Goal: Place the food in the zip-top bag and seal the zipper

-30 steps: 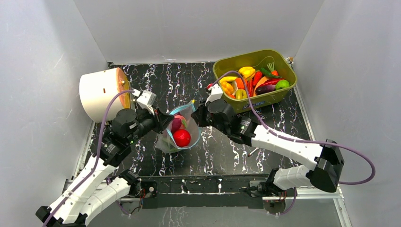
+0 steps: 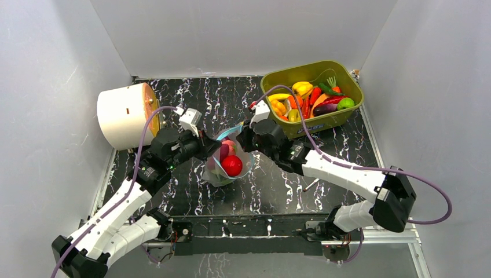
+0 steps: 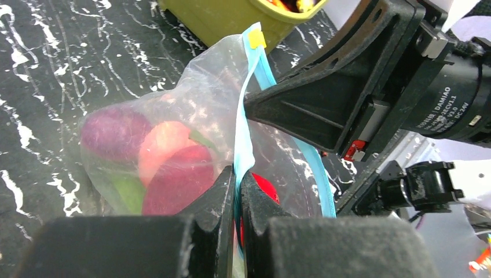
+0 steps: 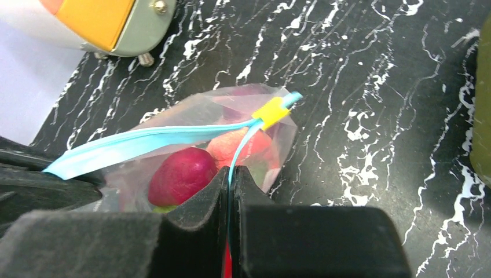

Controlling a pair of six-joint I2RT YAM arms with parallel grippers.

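A clear zip top bag (image 2: 219,177) with a light blue zipper edge (image 3: 244,147) hangs open between the two arms, its mouth facing up. Inside it lie a red round food (image 2: 232,166), a dark red one (image 4: 183,175) and a pinkish one (image 3: 164,143). A yellow slider (image 3: 256,39) sits at one end of the zipper. My left gripper is shut on one side of the blue edge. On the opposite side, my right gripper is shut with the other blue edge pinched between its fingertips.
A green basket (image 2: 324,121) full of toy vegetables stands at the back right. To the left lies a cream cylindrical appliance (image 2: 123,119). A small pen-like stick (image 2: 311,185) is on the dark marbled table, which is otherwise clear in front.
My left gripper has moved right, and the bag with its food has shifted right with it. The right arm has moved only slightly. Both grippers stay at the bag's edges.
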